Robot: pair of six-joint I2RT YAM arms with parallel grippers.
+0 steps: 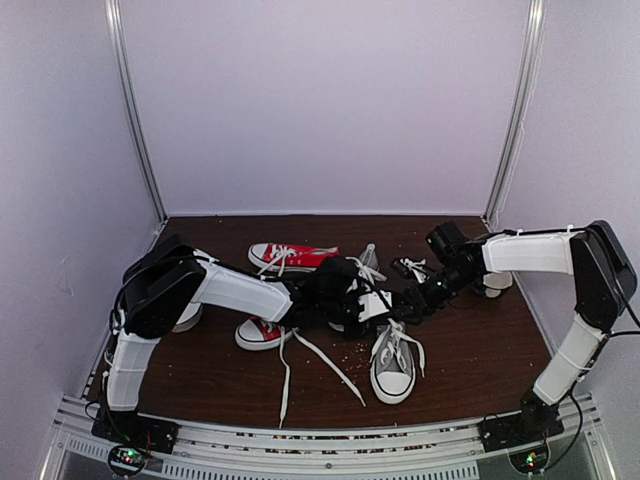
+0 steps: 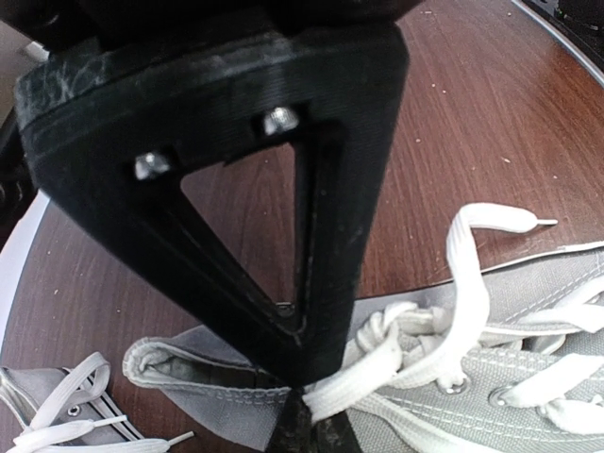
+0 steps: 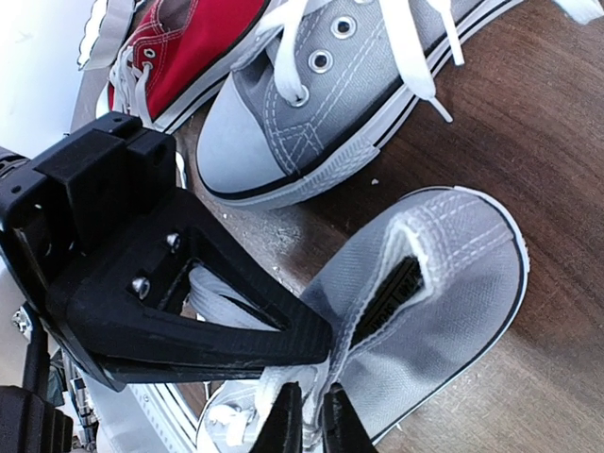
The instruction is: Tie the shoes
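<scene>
A grey shoe with white laces (image 1: 392, 373) lies at the front centre, toe toward me. My left gripper is shut at this shoe's lace knot near the opening; a white lace runs past its fingertips, and whether it is pinched is unclear. My right gripper is shut at the collar and laces of a grey shoe (image 3: 425, 311); what, if anything, sits between its fingertips is hard to tell. In the top view both grippers meet near the centre, largely hidden by the arms.
Red shoes (image 1: 258, 335) with loose laces lie at the left and back, and another grey shoe (image 3: 283, 142) is beside them. A pale shoe (image 1: 496, 287) is at the right behind my arm. Bare table (image 1: 480, 360) shows at front right.
</scene>
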